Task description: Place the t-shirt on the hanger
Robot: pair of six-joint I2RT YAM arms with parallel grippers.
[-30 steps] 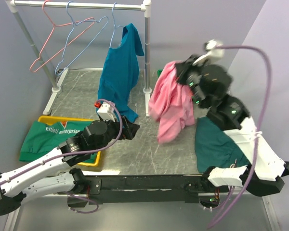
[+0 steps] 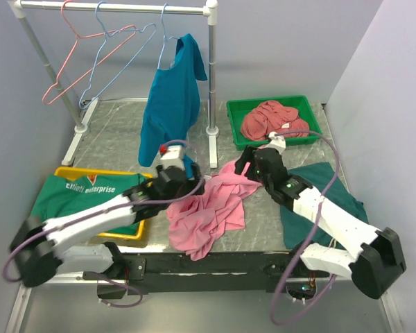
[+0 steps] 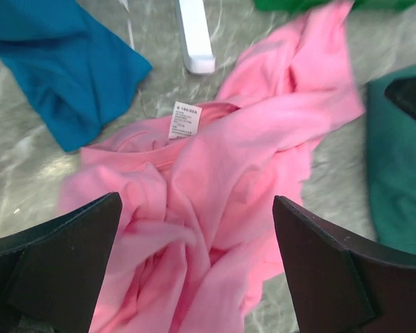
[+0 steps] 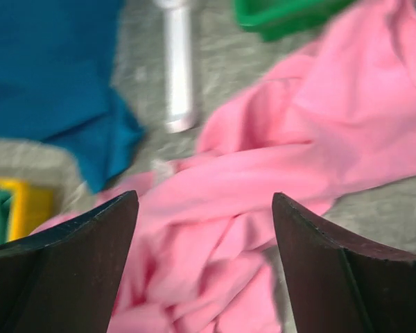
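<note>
The pink t-shirt (image 2: 206, 216) lies crumpled on the grey table between the two arms, one end stretching toward the green bin. A white label shows on this pink cloth (image 3: 229, 159) in the left wrist view. My left gripper (image 2: 197, 179) hovers over its left part, open, with cloth in view below the fingers (image 3: 52, 270). At the shirt's upper right is my right gripper (image 2: 246, 168), also open; pink fabric spreads beneath its fingers (image 4: 76, 270). On the rack, a blue hanger (image 2: 100, 62) and a red hanger (image 2: 75, 66) hang bare.
A teal shirt (image 2: 172, 97) hangs at the rack's right end, its hem near my left gripper. The green bin (image 2: 312, 114) holds reddish cloth. A yellow bin (image 2: 144, 232) with a green shirt stands left. Dark green cloth (image 2: 312, 215) lies right.
</note>
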